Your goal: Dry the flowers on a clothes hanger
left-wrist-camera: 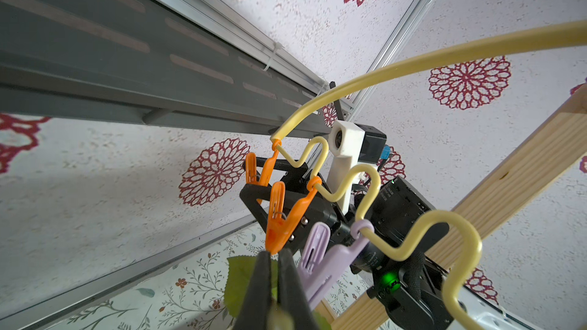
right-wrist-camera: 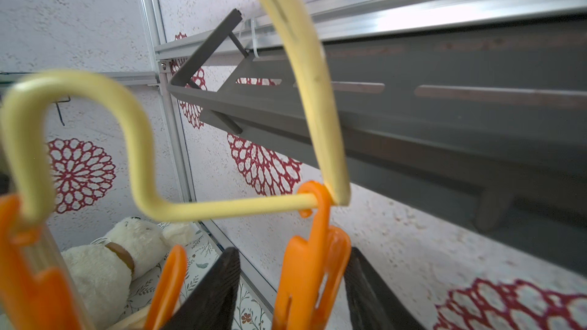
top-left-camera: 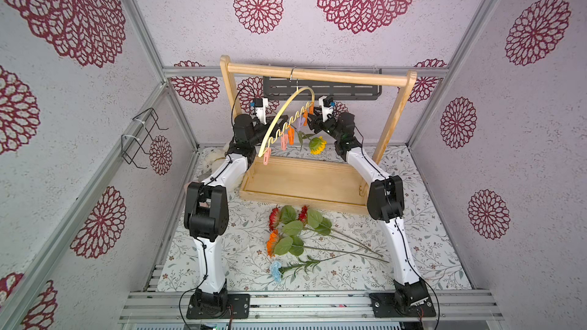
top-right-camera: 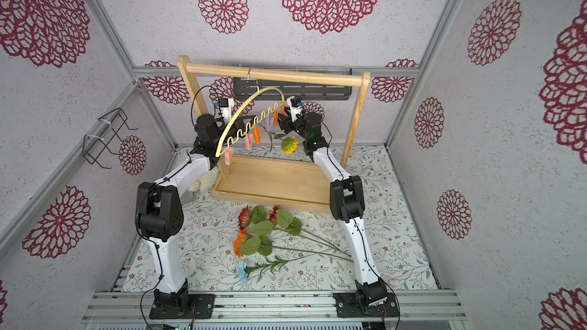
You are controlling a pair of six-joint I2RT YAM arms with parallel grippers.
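The yellow hanger hangs twisted from the wooden rack's bar, with clothespins on its wavy lower rail. My left gripper is shut; the sunflower hangs head down below, apparently held by its thin stem, with a green leaf behind the fingers. At the hanger's far end, my right gripper stands part open around an orange clothespin, a gap showing on its left. Another orange clothespin and a lilac one hang beside it.
Red flowers, an orange flower and a light blue one lie on the table in front of the rack's wooden tray. A dark grey shelf sits close behind the hanger.
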